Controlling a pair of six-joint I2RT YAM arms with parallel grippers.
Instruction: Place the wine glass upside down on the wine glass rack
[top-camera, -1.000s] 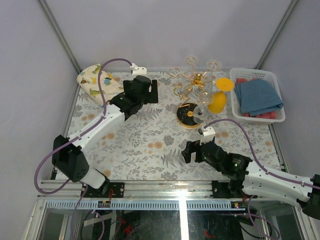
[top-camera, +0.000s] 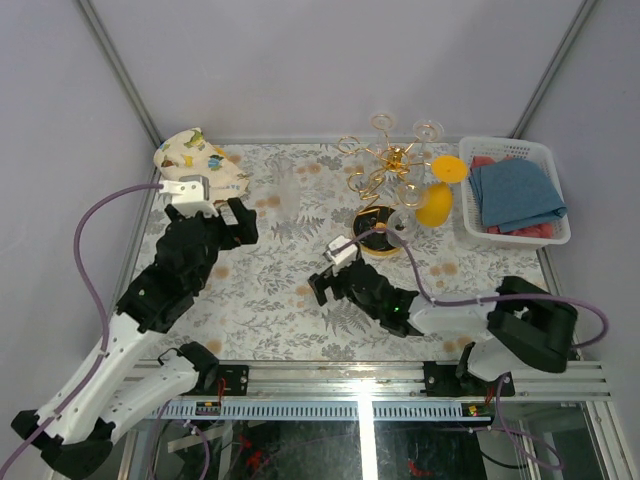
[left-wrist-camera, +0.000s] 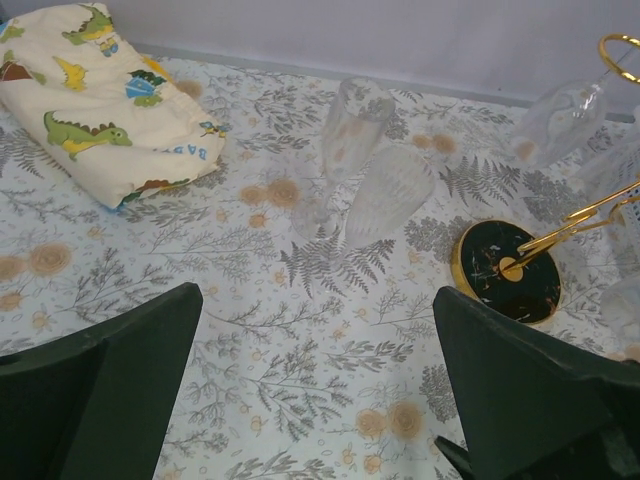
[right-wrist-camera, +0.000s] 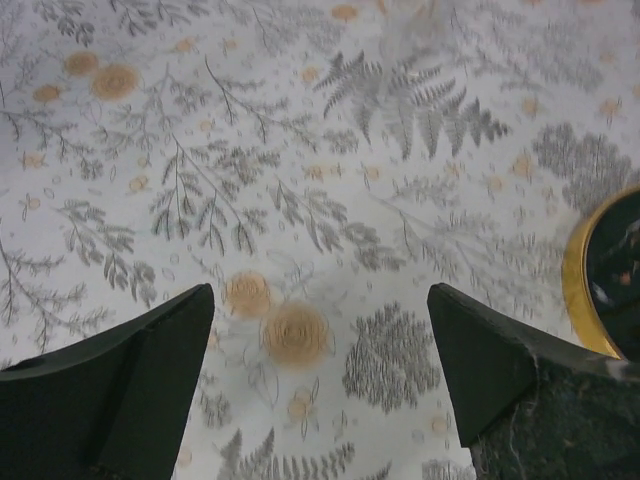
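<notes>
Clear wine glass shapes (top-camera: 288, 190) lie on the patterned table left of the rack; in the left wrist view two transparent bowls (left-wrist-camera: 390, 195) show close together, their outlines faint. The gold wine glass rack (top-camera: 395, 160) has curled arms, a round black base (top-camera: 375, 230) and several clear glasses hanging from it. Left of the loose glassware, my left gripper (top-camera: 246, 222) is open and empty. My right gripper (top-camera: 324, 284) stands open over bare table, in front and left of the rack's base. Only table shows between its fingers.
A white basket (top-camera: 556, 170) with blue and red cloths stands at the back right. Yellow glassware (top-camera: 436, 204) is at the rack's right side. A dinosaur-print cloth (top-camera: 190, 160) lies at the back left. The front-left table is clear.
My left gripper has moved left and toward the front, away from the loose glassware. The right gripper has moved left across the front of the table. Rack and basket have not moved.
</notes>
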